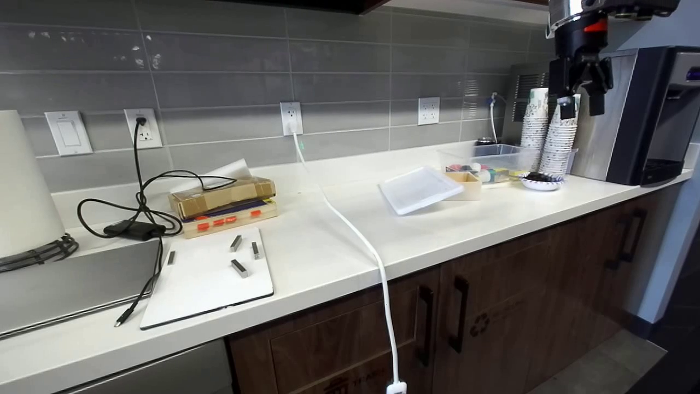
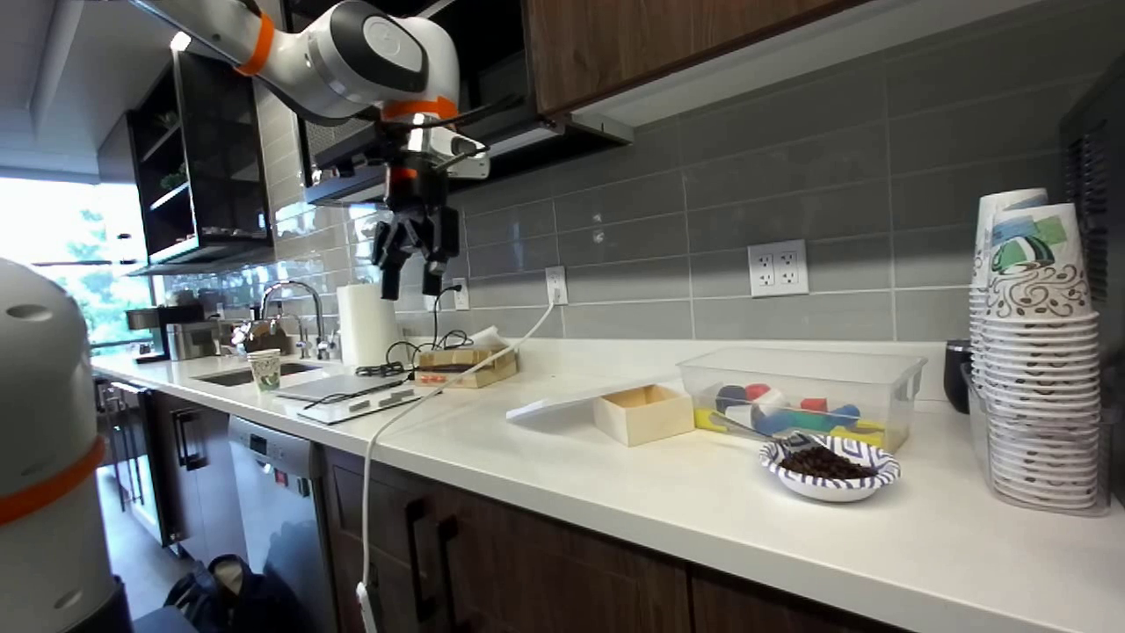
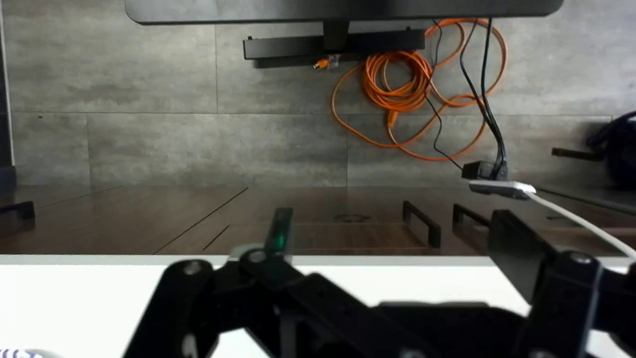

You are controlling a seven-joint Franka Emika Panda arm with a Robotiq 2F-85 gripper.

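My gripper (image 1: 582, 108) hangs high over the right part of the counter in exterior view 1, fingers pointing down. It is open and its gap looks empty. In exterior view 2 the gripper (image 2: 412, 285) stands well above the countertop. Dark fingers (image 3: 517, 253) spread wide in the wrist view, over the counter's front edge. A patterned bowl (image 2: 830, 469) of dark bits, with a utensil leaning in it, sits near a clear bin (image 2: 802, 380) of colorful pieces. Beside the bin is an open wooden box (image 2: 643, 413). A white lid (image 1: 420, 188) lies tilted next to that box.
Stacked paper cups (image 2: 1039, 359) stand at the right end by a steel dispenser (image 1: 630, 115). A white cable (image 1: 357, 233) crosses the counter and drops over the edge. Farther left lie a white board (image 1: 210, 279) with small metal blocks and cardboard boxes (image 1: 226, 200). Mid-counter is mostly clear.
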